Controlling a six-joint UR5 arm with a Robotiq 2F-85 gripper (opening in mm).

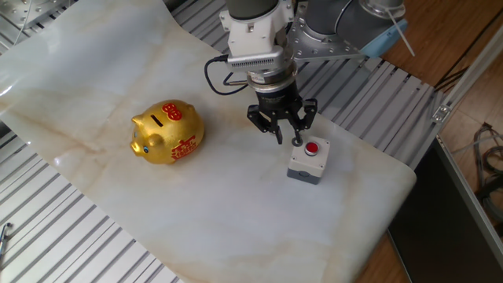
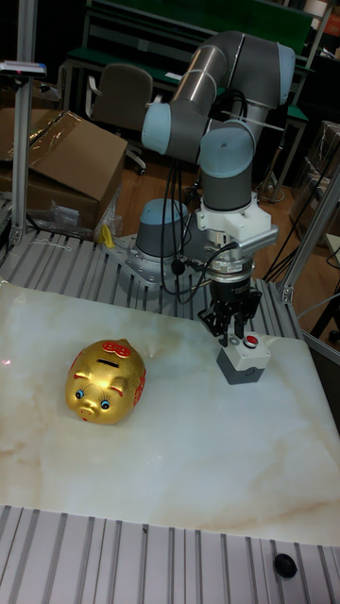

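My gripper (image 1: 288, 139) hangs over the far-left corner of a small white-and-grey box (image 1: 305, 167) with a red button (image 1: 312, 148) on top. Its black fingers are apart, with a visible gap between their tips. One tip is at a small dark round piece (image 1: 297, 142) on the box's top edge; whether they touch I cannot tell. In the other exterior view the gripper (image 2: 233, 335) is just left of the red button (image 2: 250, 341). A gold piggy bank (image 1: 168, 132) with red markings and a dark slot stands upright, well left of the box.
A pale marbled sheet (image 1: 212, 212) covers the table, bare between bank and box and toward the front. Slotted metal rails (image 1: 71, 228) run along its edges. A cardboard box (image 2: 65, 166) stands behind the table.
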